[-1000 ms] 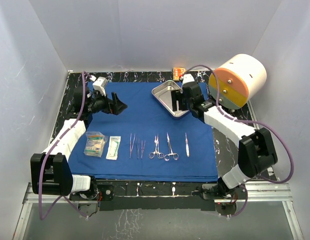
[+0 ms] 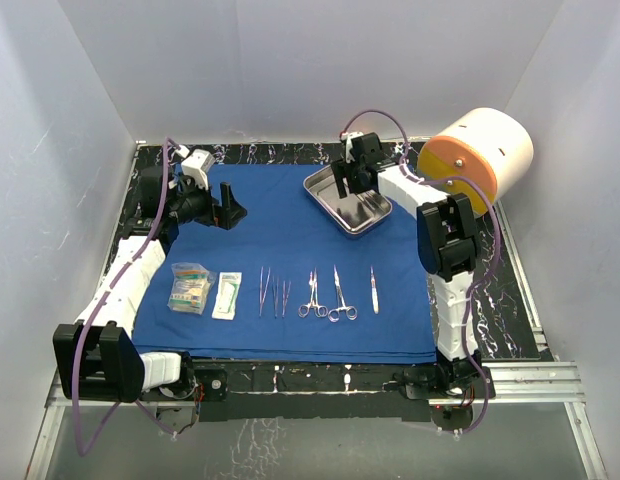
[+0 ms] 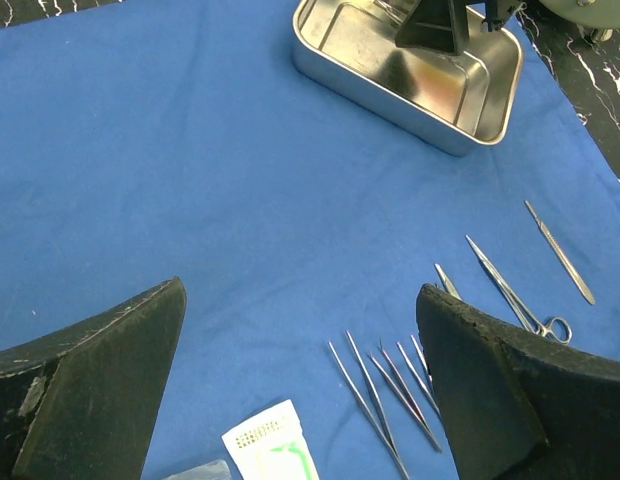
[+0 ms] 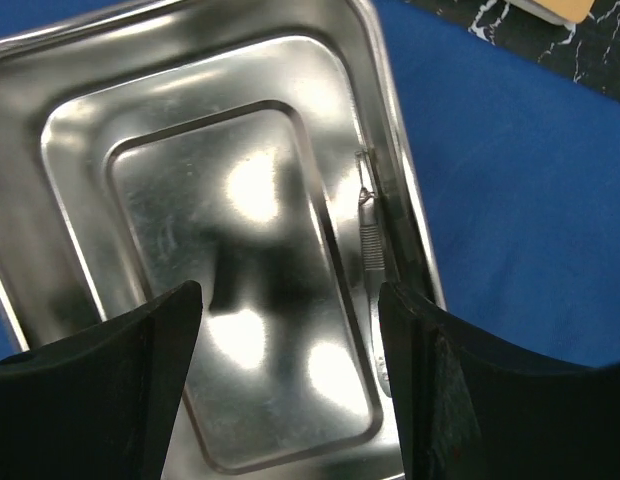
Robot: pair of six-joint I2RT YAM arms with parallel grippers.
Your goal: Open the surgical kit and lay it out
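Note:
The metal tray lies at the back right of the blue cloth. Over it my right gripper stands open, nothing between its fingers. A slim metal tool with a ridged handle rests along the tray's side wall, near one of those fingers. Laid out in a row on the cloth's front half are tweezers, smaller tweezers, two scissor-handled tools and a scalpel. To their left lie a white packet and a clear bag. My left gripper hangs open and empty at the back left.
A large cream cylinder with an orange end stands right of the tray, close to my right arm. Beyond the tray, a corner of a small box shows. The middle of the blue cloth is bare.
My right gripper shifted left and is now over the tray, its forearm swinging inward and covering the orange box at the back. My left arm barely moved. The laid-out tools stayed put.

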